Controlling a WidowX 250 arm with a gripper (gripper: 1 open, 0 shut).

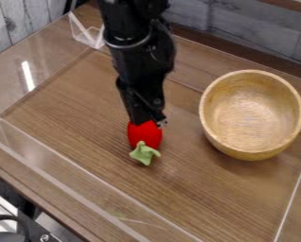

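A red vegetable-like object with a pale green top (pixel 146 135) lies on the wooden table (pixel 64 151), left of a wooden bowl (pixel 249 113). The black arm reaches down from the top, and my gripper (pixel 146 113) is over the upper end of the red object, partly overlapping it in this view. The fingertips are dark and small; whether anything is between them does not show clearly, and the gripper looks shut.
The bowl fills the right middle of the table. The left and lower parts of the table are clear. A grey wooden wall stands behind, and black cables show at the bottom left corner.
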